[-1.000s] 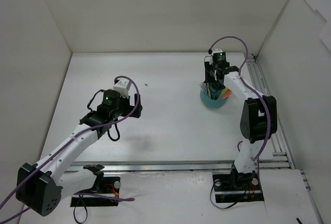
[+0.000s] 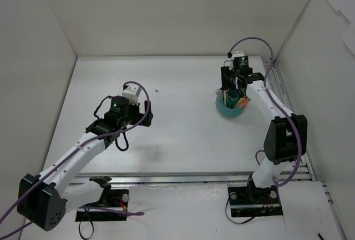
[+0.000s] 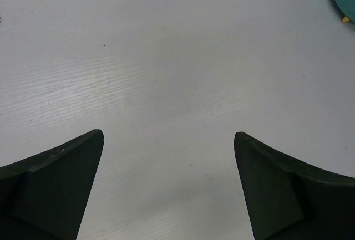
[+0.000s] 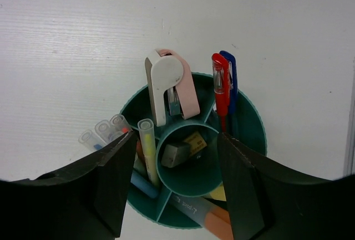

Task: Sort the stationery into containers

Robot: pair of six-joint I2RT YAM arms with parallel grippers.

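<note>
A teal round organizer (image 2: 229,111) stands at the right of the table, seen from above in the right wrist view. Its compartments hold a red pen (image 4: 221,85), a blue pen (image 4: 233,71), white and pink correction tapes (image 4: 166,72), yellow and clear tubes (image 4: 147,146), small blocks (image 4: 178,152) in the centre and an orange-grey item (image 4: 211,218). My right gripper hovers over it, fingers apart with nothing seen between them. My left gripper stands open over bare table at the left.
The middle and left of the white table (image 2: 166,140) are clear. Walls bound the back and sides, and a metal rail (image 2: 280,85) runs along the right edge.
The right arm has shifted toward the front right, its gripper staying over the organizer. The left arm has not moved.
</note>
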